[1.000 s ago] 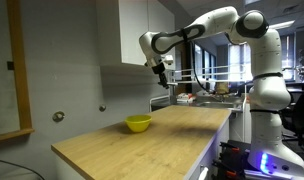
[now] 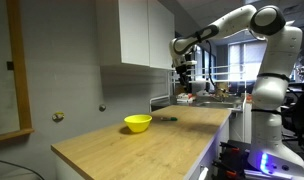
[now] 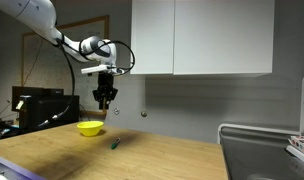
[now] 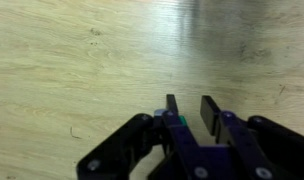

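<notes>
A yellow bowl [image 2: 138,123] stands on the wooden table near the wall; exterior view 2 has the same bowl [image 3: 90,128] at the left. To one side of it, a small dark green object [image 2: 167,119] lies on the tabletop, also visible as a short green piece [image 3: 115,144] in exterior view 2. My gripper [image 3: 105,106] hangs well above the table. In the wrist view my gripper has its fingertips apart, nothing held between them. Part of the green object [image 4: 183,120] shows below, mostly hidden by the fingers.
The wooden table [image 2: 112,154] is mostly bare, with wide free room around the bowl. White cabinets [image 3: 202,38] hang above at the back wall. A rack with assorted items [image 2: 217,92] stands beyond the table's far end.
My arm has swung to the right in exterior view 1, away from the bowl. The green object now lies on the table, at a spot that looks bare in the picture since about a second ago.
</notes>
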